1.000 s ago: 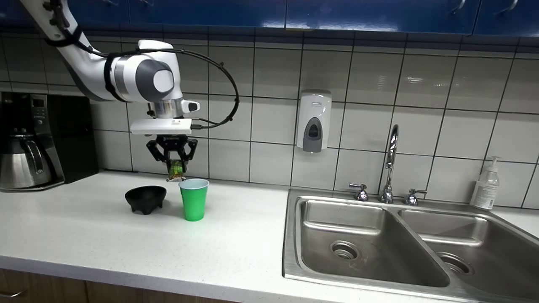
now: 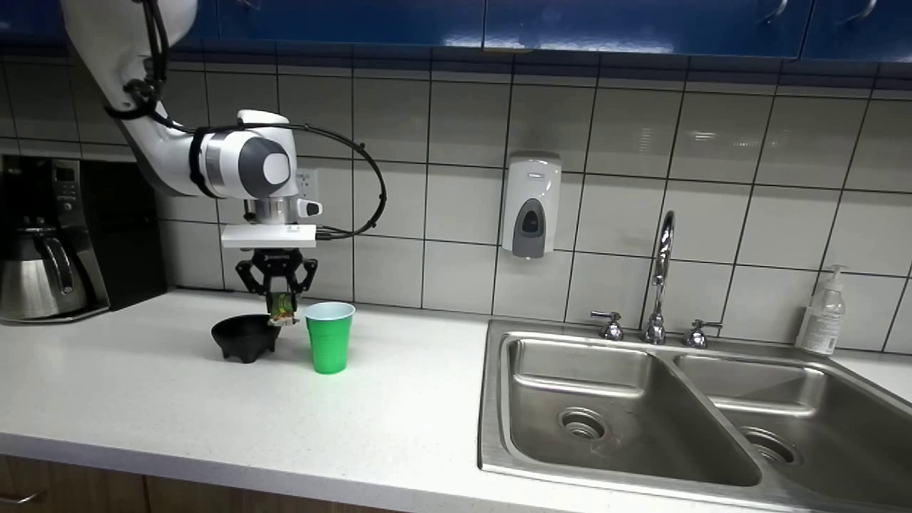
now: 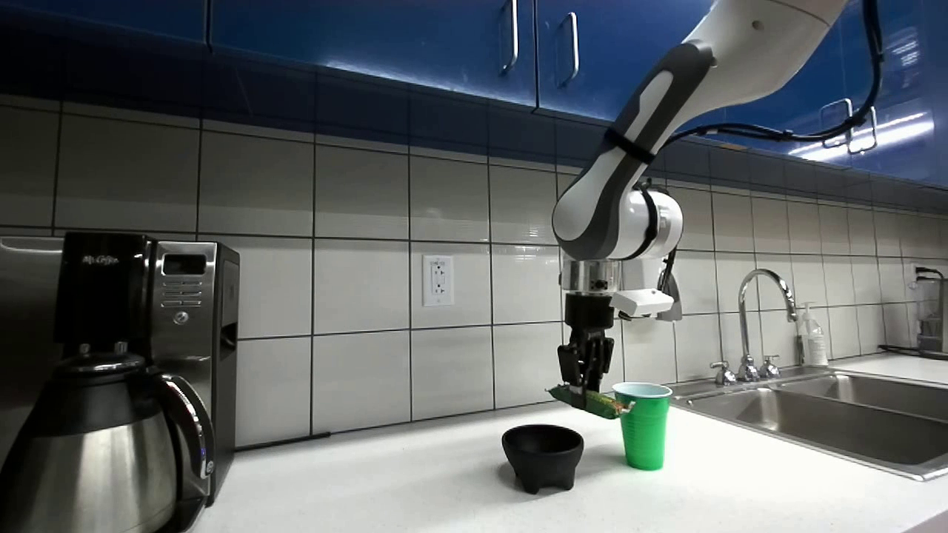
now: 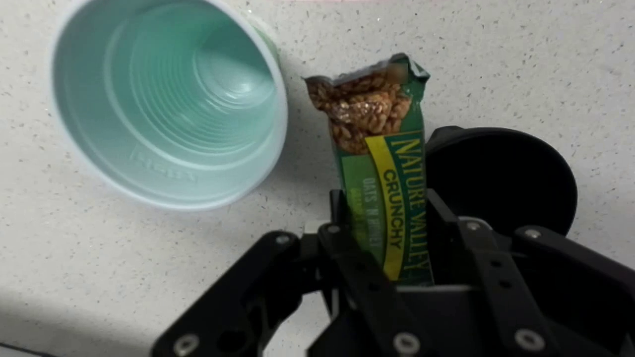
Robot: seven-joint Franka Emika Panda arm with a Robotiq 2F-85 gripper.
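Observation:
A green granola bar packet (image 4: pixel 381 172) sits clamped between the black fingers of my gripper (image 3: pixel 582 395), which is shut on it. The packet lies roughly level, one end poking out toward the cup in exterior view 2. In exterior view 1 the gripper (image 2: pixel 281 315) hangs above the counter, between a black footed bowl (image 2: pixel 241 339) and a green cup (image 2: pixel 330 343). From the wrist, the cup (image 4: pixel 178 113) stands upright on the left with no contents visible. The bowl (image 4: pixel 506 172) is at right, partly hidden by the packet and a finger; its visible inside is dark.
A coffee maker (image 3: pixel 107 426) occupies the counter's left end. At right are a double sink (image 2: pixel 615 402) with a faucet (image 2: pixel 662 273). White counter (image 2: pixel 402 402) lies clear between cup and sink, and in front of the bowl.
The gripper has moved lower and to the left in exterior view 1, carrying the packet toward the bowl's side. Bowl and cup stand where they were.

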